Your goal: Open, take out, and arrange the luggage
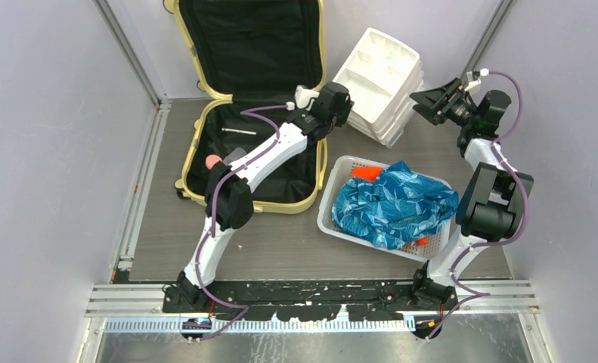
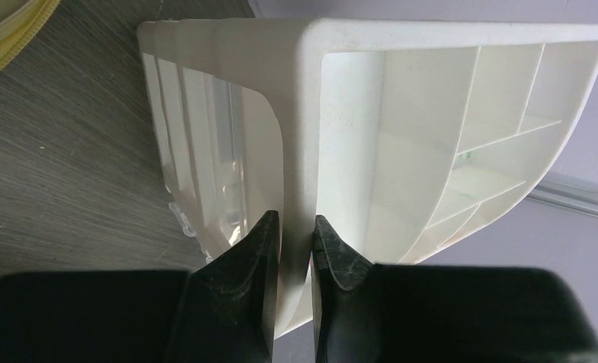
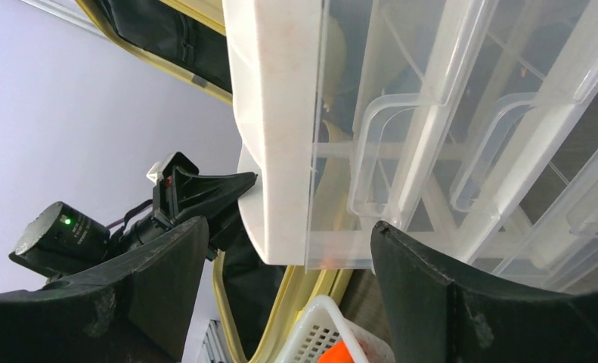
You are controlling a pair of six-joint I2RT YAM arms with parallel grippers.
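The open yellow suitcase (image 1: 265,189) holds a pink round item (image 1: 213,162), a translucent item and a thin pen-like item. Behind the basket stands a stack of white drawers (image 1: 379,76), tilted. My left gripper (image 1: 342,113) is at its front left edge; in the left wrist view the fingertips (image 2: 329,253) are close about the white rim, and whether they grip it is unclear. My right gripper (image 1: 424,106) stands open at the drawers' right side, its fingers apart before the clear drawer fronts.
A grey basket (image 1: 329,197) with a blue crumpled bag (image 1: 394,204) and orange items stands front right. The floor left of and below the suitcase is clear. Walls border the sides and back.
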